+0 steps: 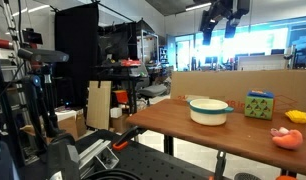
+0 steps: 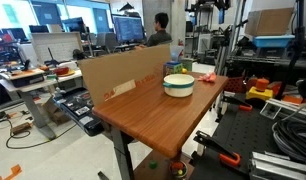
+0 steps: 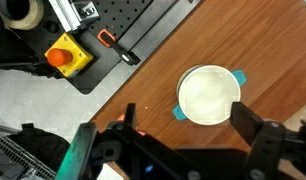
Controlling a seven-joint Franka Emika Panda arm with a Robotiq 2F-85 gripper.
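Note:
A round white pot (image 1: 209, 112) with a teal rim and teal side handles stands upright on the wooden table (image 2: 143, 122). Seen from above in the wrist view, the pot (image 3: 205, 95) shows a plain white inside with nothing visible in it. High over the table hangs my gripper (image 1: 218, 36), pointing down and well clear of everything. Its two dark fingers (image 3: 105, 146) are wide apart in the wrist view, nothing between them. The pot appears beyond the fingertips, far below.
A green and blue block (image 1: 258, 106), a yellow item (image 1: 296, 117) and a pink toy (image 1: 287, 138) lie on the table's other side. Behind them rises a cardboard panel (image 2: 123, 74). A red-handled clamp (image 2: 229, 158) sits by the near edge. Much of the tabletop is bare.

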